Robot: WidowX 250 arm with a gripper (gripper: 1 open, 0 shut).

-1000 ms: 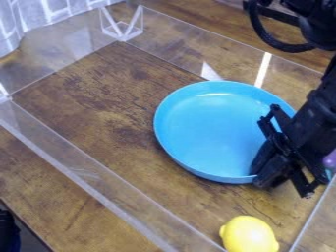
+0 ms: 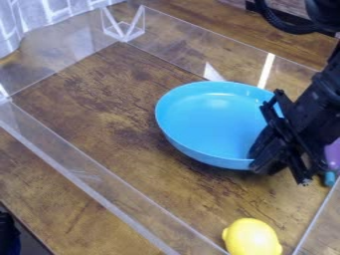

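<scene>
A light blue bowl (image 2: 213, 120) sits on the wooden floor of a clear-walled enclosure, right of centre. My black gripper (image 2: 273, 155) reaches in from the right and is at the bowl's right rim, covering part of it. Its fingertips are dark and crowded together, so whether anything is between them is hard to see. A yellow lemon-like object (image 2: 252, 237) lies in front of the bowl at the bottom right.
A purple object (image 2: 331, 157) with a blue part is partly hidden behind the gripper at the right edge. The wooden floor (image 2: 93, 110) left of the bowl is clear. Transparent walls (image 2: 122, 26) border the area.
My gripper has moved slightly up and left along the bowl's rim, uncovering more of the purple object. The bowl has tilted noticeably, its near right side rising.
</scene>
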